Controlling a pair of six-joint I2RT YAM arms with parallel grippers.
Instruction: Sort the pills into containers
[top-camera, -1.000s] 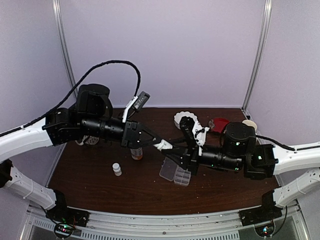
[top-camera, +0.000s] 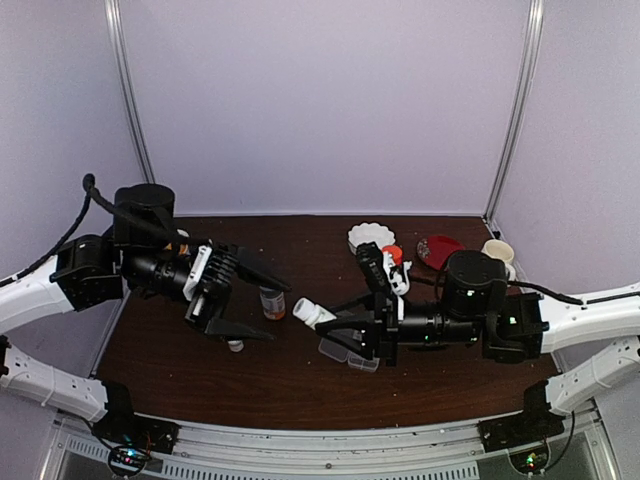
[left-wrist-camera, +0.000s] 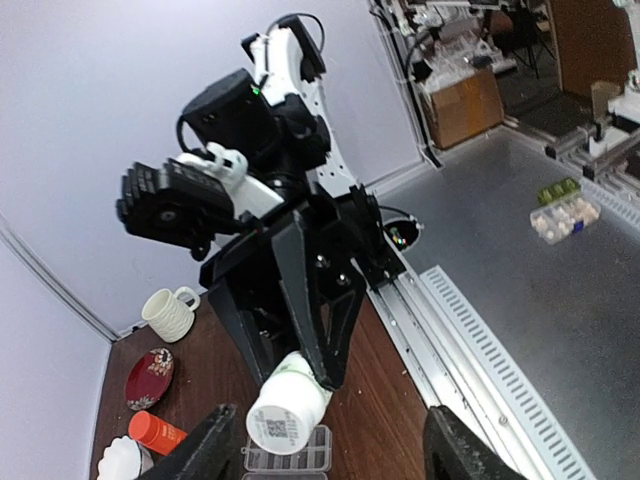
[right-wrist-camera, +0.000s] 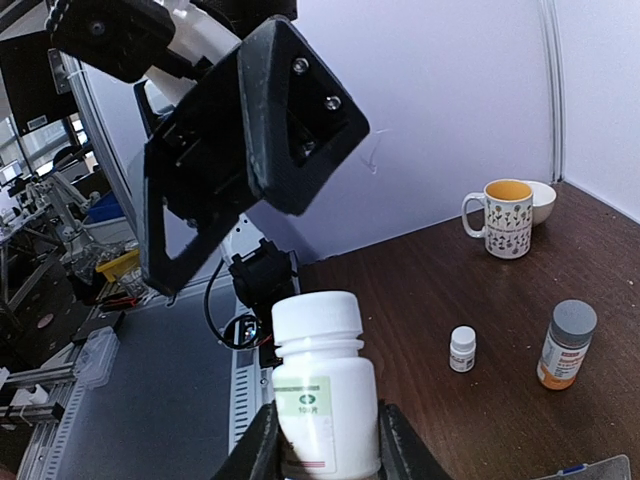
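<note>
A white pill bottle (right-wrist-camera: 325, 410) with its white cap on is held by my right gripper (top-camera: 327, 320), which is shut around its lower body; the bottle tilts toward the left arm in the top view. Apart from it, my left gripper (top-camera: 278, 311) is open, with nothing between its fingers. A clear pill organizer (top-camera: 362, 362) lies on the table, partly hidden under the right gripper. A small white bottle (right-wrist-camera: 462, 349) stands on the table, mostly covered by the left gripper from above. Near it stands a grey-capped jar (right-wrist-camera: 566, 345) with orange contents.
At the back right are a white scalloped dish (top-camera: 371, 236), an orange-red container (left-wrist-camera: 155, 432), a red plate (top-camera: 439, 250) and a white mug (left-wrist-camera: 171, 314). A patterned mug stands on the left side. The table's front strip is clear.
The left gripper has drawn back left from the bottle's cap end, turned and opened wide. The right gripper, still holding the bottle, shifted slightly left and down.
</note>
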